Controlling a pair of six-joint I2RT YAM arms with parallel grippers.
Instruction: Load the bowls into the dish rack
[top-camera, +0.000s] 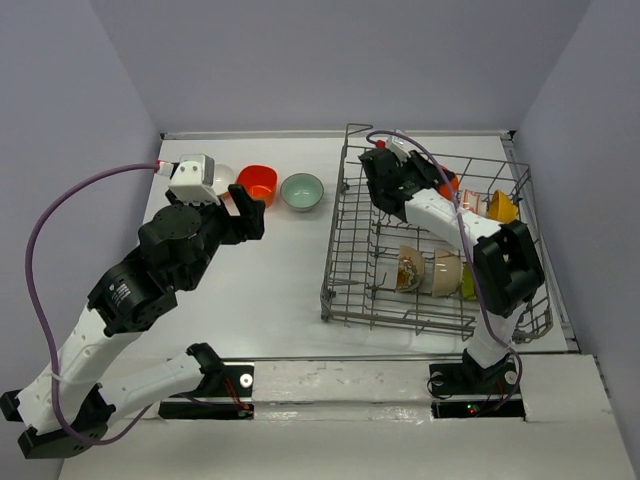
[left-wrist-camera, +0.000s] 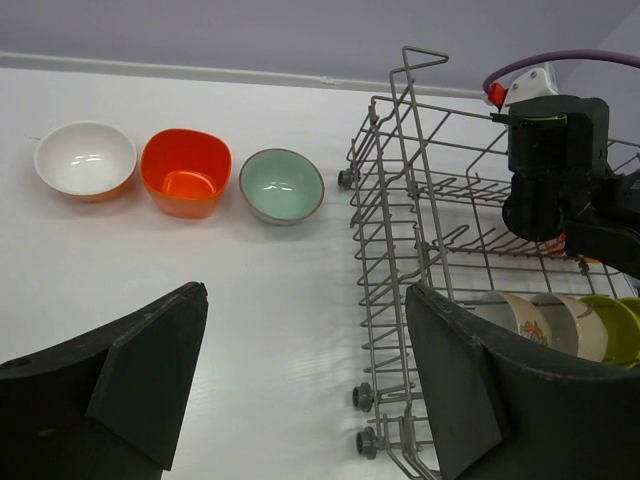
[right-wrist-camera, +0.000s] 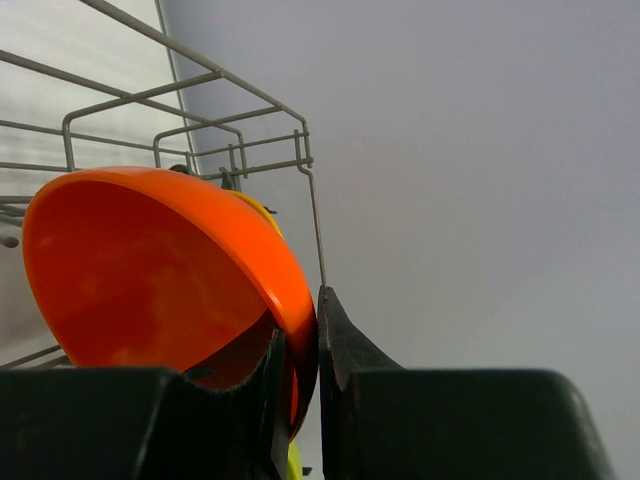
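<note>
In the right wrist view my right gripper is shut on the rim of an orange bowl (right-wrist-camera: 150, 265), which tilts on its side at the rack wires. The top view has that gripper over the back part of the dish rack (top-camera: 340, 235), mostly hiding the bowl. My left gripper hangs open and empty over the table, left of the rack. Beyond it on the table stand a white bowl (left-wrist-camera: 85, 160), an orange-red bowl (left-wrist-camera: 188, 170) and a green bowl (left-wrist-camera: 281, 186), all facing up.
Along the rack's front row stand a patterned bowl (top-camera: 409, 270), a beige bowl (top-camera: 446, 273) and a lime bowl (top-camera: 468, 282), on edge. A yellow bowl (top-camera: 502, 208) sits at the rack's right back. The table's left front is clear.
</note>
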